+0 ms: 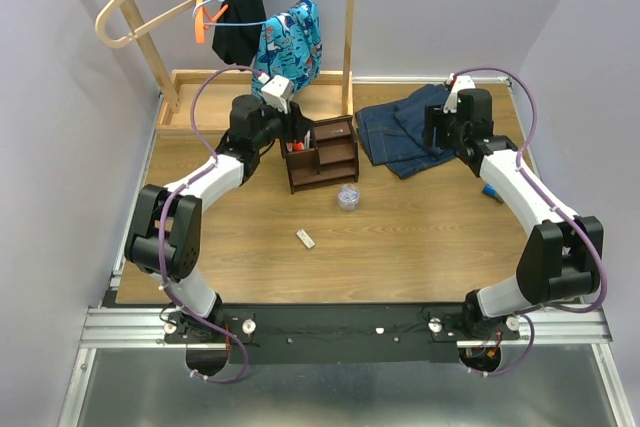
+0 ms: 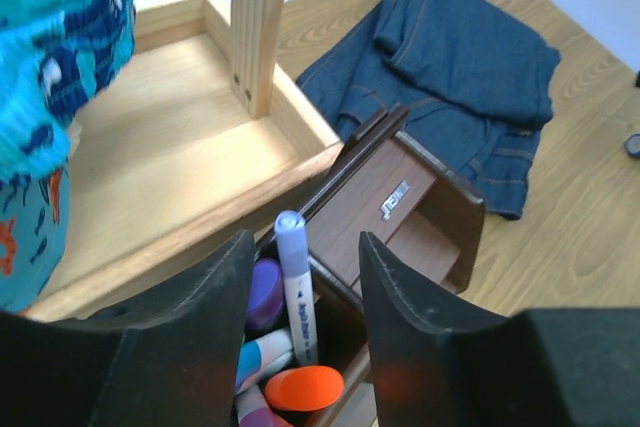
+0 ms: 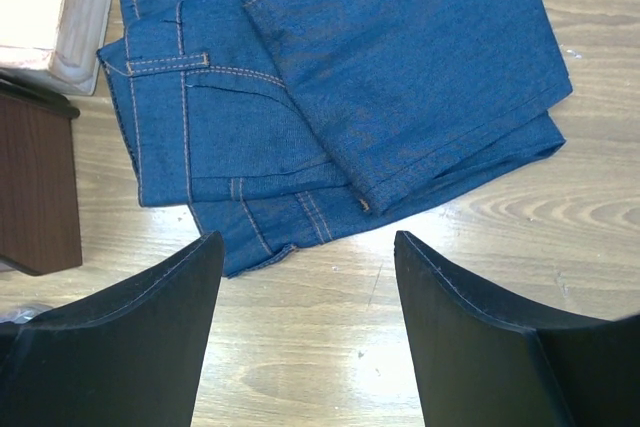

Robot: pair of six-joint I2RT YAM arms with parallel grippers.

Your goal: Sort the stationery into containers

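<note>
My left gripper (image 1: 296, 125) is over the dark brown organizer (image 1: 326, 172). Its fingers stand apart in the left wrist view, around a white marker with a light blue end (image 2: 298, 297) standing in the compartment among a purple item (image 2: 264, 297), an orange item (image 2: 303, 388) and other pens; contact cannot be told. My right gripper is open and empty above folded jeans (image 3: 380, 77). A small white block (image 1: 305, 239) and a clear round container (image 1: 348, 197) lie on the table. A blue object (image 1: 490, 192) is partly behind the right arm.
A wooden rack tray (image 1: 180, 122) with hanging cloths, one turquoise patterned (image 1: 287, 42), stands at the back left, close behind the organizer. The front and middle of the wooden table (image 1: 410, 247) are mostly clear.
</note>
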